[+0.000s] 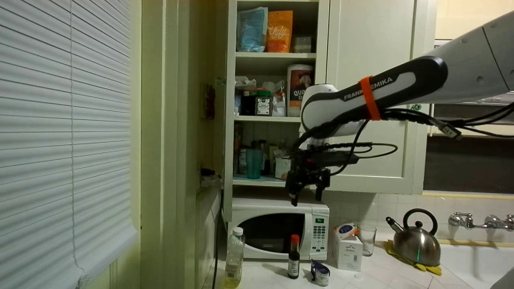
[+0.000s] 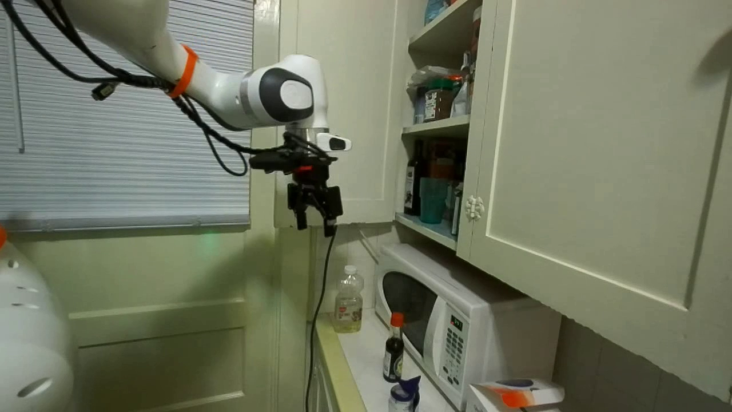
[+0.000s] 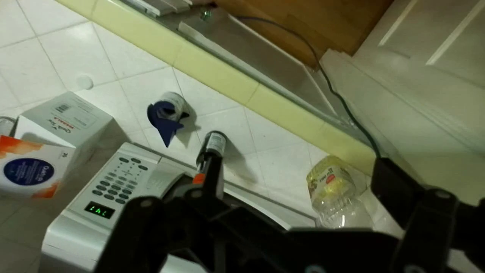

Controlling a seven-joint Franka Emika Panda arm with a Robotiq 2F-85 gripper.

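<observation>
My gripper hangs in the air, pointing down with its fingers apart and nothing between them. In exterior view 1 it appears above the top of the white microwave. Below it on the counter stands a dark bottle with a red cap. A clear bottle of yellowish liquid stands upright near the corner. Beside the dark bottle is a small jar with a torn dark-blue wrapper. In the wrist view, the gripper's dark fingers cover part of the microwave and the dark bottle's top.
An open cabinet with stocked shelves and a cabinet door flank the space above the microwave. A white box, a drinking glass and a steel kettle stand to the right. A black cable hangs by the counter's end.
</observation>
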